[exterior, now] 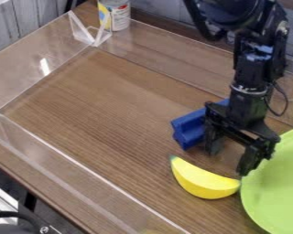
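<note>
My black gripper [234, 142] is low over the right side of the wooden table, open, its fingers around or just over a blue block [189, 130] that is partly hidden behind it. A yellow banana-like piece [204, 181] lies just in front. A bright green round object [277, 192], like a plate or bowl, fills the lower right, beside the gripper.
A can [113, 14] stands at the back left near a clear plastic piece. The left and middle of the wooden table [88, 119] are otherwise clear, with transparent edging along the left side.
</note>
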